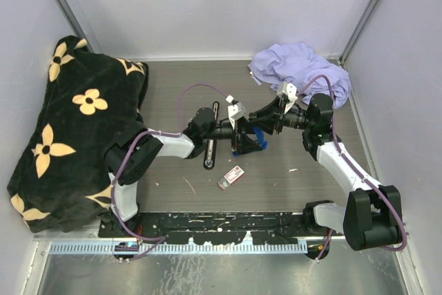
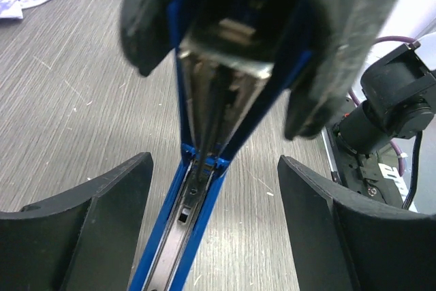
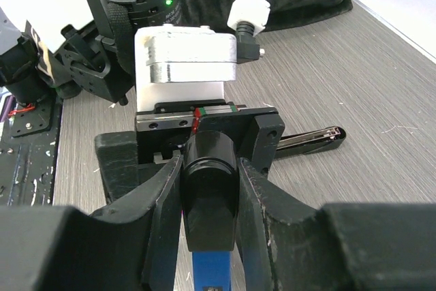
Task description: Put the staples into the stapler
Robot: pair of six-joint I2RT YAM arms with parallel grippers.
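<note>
A blue stapler [image 1: 260, 139] hangs opened out in my right gripper, which is shut on its black end; its metal channel [image 2: 174, 236] runs down between my left gripper's fingers in the left wrist view. My left gripper stands open around it, just below the right one. A black stapler-like piece [image 1: 210, 157] lies on the table behind the left arm, also seen at the right of the right wrist view [image 3: 310, 142]. A small staples box [image 1: 231, 177] lies on the table below the grippers.
A lilac cloth [image 1: 297, 67] is heaped at the back right. A black flowered cushion [image 1: 76, 136] fills the left side. The table [image 1: 173, 81] is clear at the back middle and around the box, apart from small scraps.
</note>
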